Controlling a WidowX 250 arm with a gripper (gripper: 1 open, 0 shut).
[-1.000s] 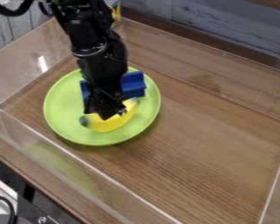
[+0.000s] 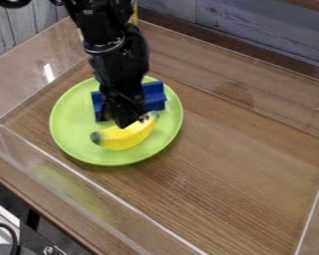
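A green plate (image 2: 83, 139) lies on the wooden table at the left of the view. On it sit a yellow banana-like object (image 2: 124, 136) and, behind that, a blue block (image 2: 152, 96). My black gripper (image 2: 124, 115) reaches down over the plate, just above the yellow object and in front of the blue block. It looks shut; whether anything is between its fingertips is hard to see, as the dark parts overlap.
The right and front of the wooden table (image 2: 235, 164) are clear. A grey plank wall stands behind. A small yellow item is partly hidden behind the arm at the back, and a black cable lies at the lower left.
The gripper has risen slightly and moved back, showing more of the yellow object on the plate.
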